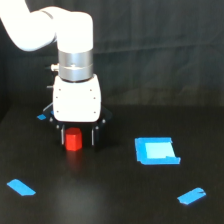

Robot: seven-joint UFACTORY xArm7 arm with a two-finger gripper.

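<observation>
A red block (73, 140) sits on the black surface at the left of the camera view. Right over it hangs my white gripper (77, 134), pointing down, with its dark fingers apart. One finger shows near the block's upper left and the other on its right, with a dark gap between that finger and the block. The block's upper part is close under the gripper body. Whether the left finger touches it, I cannot tell.
To the right lies a pale square (158, 150) edged with blue tape. Blue tape strips mark the front left (20, 187) and the front right (191, 196). The dark surface between them is clear.
</observation>
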